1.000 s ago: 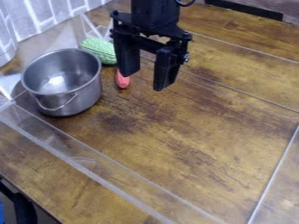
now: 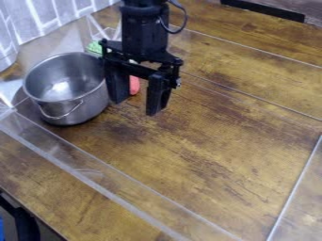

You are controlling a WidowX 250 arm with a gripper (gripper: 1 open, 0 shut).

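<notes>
My black gripper [image 2: 138,89] hangs over the wooden table at the upper middle, its two fingers apart, just right of a steel pot [image 2: 63,89]. I see nothing held between the fingers. Behind the gripper, partly hidden, lie a pink object [image 2: 134,85] and a green object [image 2: 94,47], which looks like a corn cob.
The wooden tabletop [image 2: 214,160] is clear to the right and in front. Clear strips run along the left and right sides. A grey and white brick-patterned cloth hangs at the back left.
The gripper has moved left and down toward the pot, now covering more of the pink and green objects. The pot appears unmoved.
</notes>
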